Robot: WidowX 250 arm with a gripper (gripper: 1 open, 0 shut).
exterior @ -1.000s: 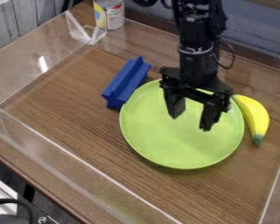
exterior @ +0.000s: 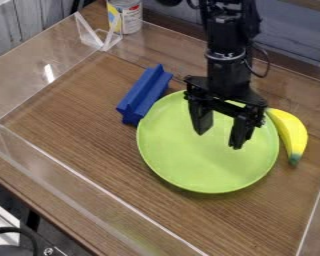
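My black gripper (exterior: pixel 222 126) stands open over the upper part of a large green plate (exterior: pixel 196 163), its two fingers spread with nothing visible between them. A blue block-like object (exterior: pixel 144 92) lies on the wooden table just left of the plate. A yellow banana (exterior: pixel 288 133) lies at the plate's right edge, to the right of my gripper.
A can (exterior: pixel 124 16) stands at the back left, with a white plastic item (exterior: pixel 93 34) near it. Clear plastic edging runs along the table's left side. The left and front of the tabletop (exterior: pixel 69 120) are mostly clear.
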